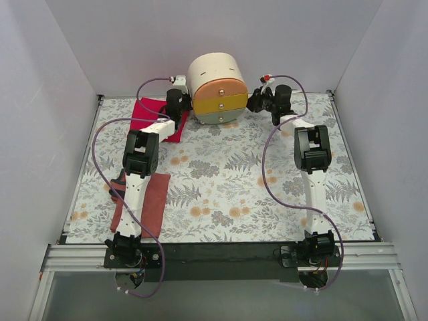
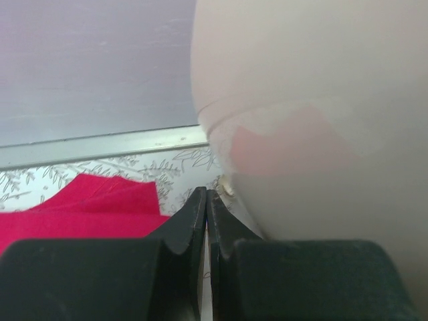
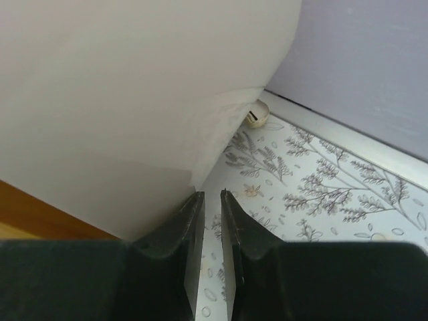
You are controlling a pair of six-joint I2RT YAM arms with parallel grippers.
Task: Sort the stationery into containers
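A cream rounded drawer box stands at the back of the table, its front turned slightly to the right. Orange, yellow and grey-green drawers, all shut, have metal knobs. My left gripper is shut at the box's left side, nothing visible between its fingers. On the other side, my right gripper is slightly open, its left finger close against the box wall and the gap empty. Whether either gripper presses on the box is hard to tell. No loose stationery shows.
A red cloth lies beneath the left gripper. A brown-red cloth with a dark item on it lies at the front left. The middle of the patterned table is clear. A wall rises behind the box.
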